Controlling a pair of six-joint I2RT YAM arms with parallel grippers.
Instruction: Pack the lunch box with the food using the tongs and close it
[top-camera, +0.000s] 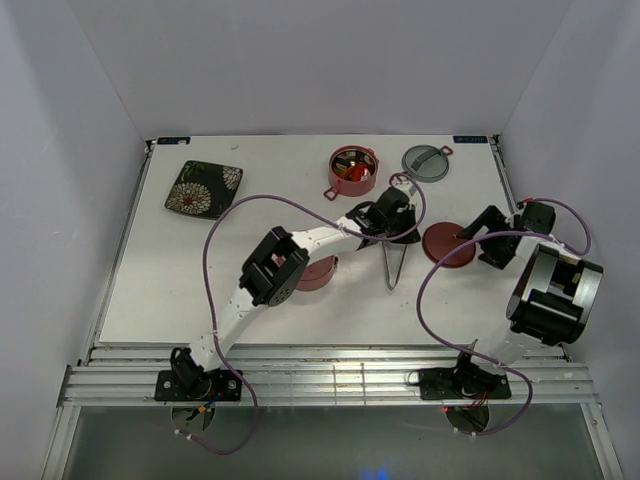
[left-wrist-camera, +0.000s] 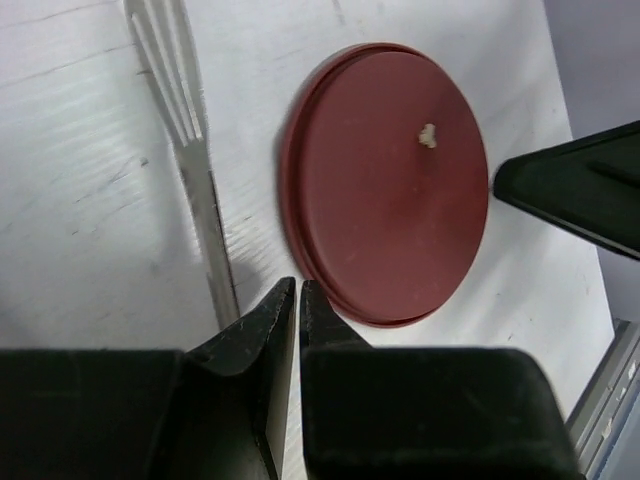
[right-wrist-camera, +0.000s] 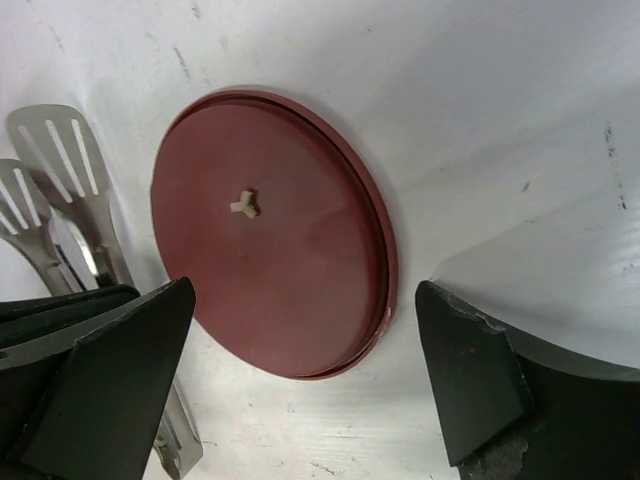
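Observation:
A dark red round lid (top-camera: 449, 245) lies flat on the table, also filling much of the right wrist view (right-wrist-camera: 270, 250). Slotted metal utensils (top-camera: 393, 270) lie left of it; one (left-wrist-camera: 205, 210) is beside the lid in the left wrist view. My left gripper hovers over the utensils; its fingertips are close together, with the gap hard to judge. My right gripper stands open at the lid's near right side, a finger on either side of the lid's edge area, holding nothing visible.
A red pot (top-camera: 352, 182) with food inside and a grey lid (top-camera: 425, 164) stand at the back. A flowered black mat (top-camera: 204, 189) lies at left. A red container (top-camera: 313, 280) is partly hidden under my left arm.

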